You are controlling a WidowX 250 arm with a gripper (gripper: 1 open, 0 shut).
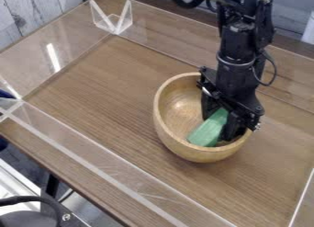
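Note:
A wooden bowl [174, 111] stands on the tabletop at the centre right, with a green object [207, 131] lying tilted inside it. My black gripper [226, 119] reaches down from the top into the right part of the bowl, shut on the upper end of the green object. The fingertips are partly hidden among dark parts and the object.
The wooden table [86, 74] is mostly clear to the left and front. A clear plastic piece [113, 19] stands at the back left. Black cables [31, 212] lie at the lower left corner.

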